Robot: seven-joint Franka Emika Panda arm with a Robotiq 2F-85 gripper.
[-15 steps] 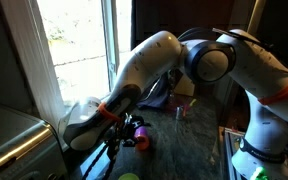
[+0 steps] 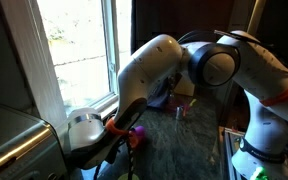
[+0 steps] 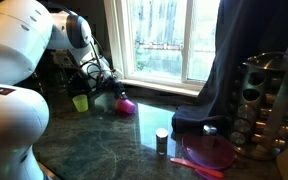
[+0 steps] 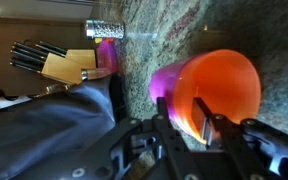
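Note:
A pink cup with an orange inside [image 4: 239, 85] lies tipped in the wrist view, its mouth towards the camera. My gripper is right at its rim: one dark finger shows against the orange inside, another dark part by the pink outer side. Whether the fingers press on the wall between them is unclear. In exterior view 2 the pink cup [image 3: 126, 107] is on the dark counter beside the gripper. Most of the pink cup [image 2: 137, 132] is hidden by the arm in exterior view 1. A yellow-green cup [image 3: 80, 103] stands nearby.
A pepper shaker [image 3: 162, 141], a pink plate [image 3: 212, 152] with a red utensil [image 3: 202, 168], and a spice rack [image 3: 264, 105] are to the right. A knife block [image 4: 69, 66] shows in the wrist view. The counter between the pink cup and the pepper shaker is clear.
The pink cup appears farther left in exterior view 1, and less of it shows behind the arm. The arm has shifted slightly near it.

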